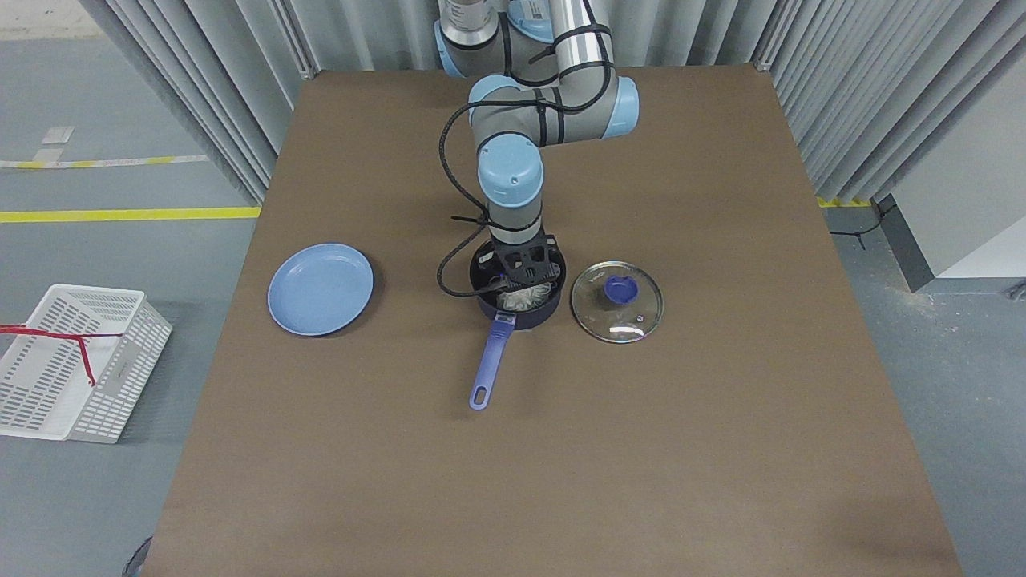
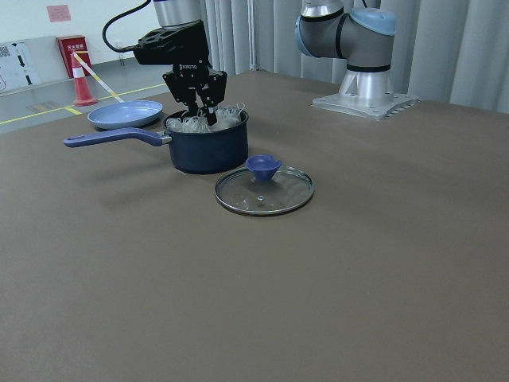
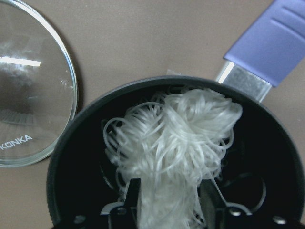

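Note:
A dark saucepan (image 2: pixel 208 151) with a long blue handle (image 1: pixel 490 361) stands on the brown table, holding white noodles (image 3: pixel 176 138). My gripper is down at the pan, its black fingers apart among the noodles, with strands between them; in the wrist view it is open. The fingertips are partly sunk into the pan's contents in the left view. A glass lid with a blue knob (image 1: pixel 620 288) lies on the table beside the pan, right of it in the front view.
A blue plate (image 1: pixel 320 288) lies on the table to the left of the pan. A white plastic basket (image 1: pixel 115 385) is on the floor beyond the table's left side. The front half of the table (image 1: pixel 558 481) is clear.

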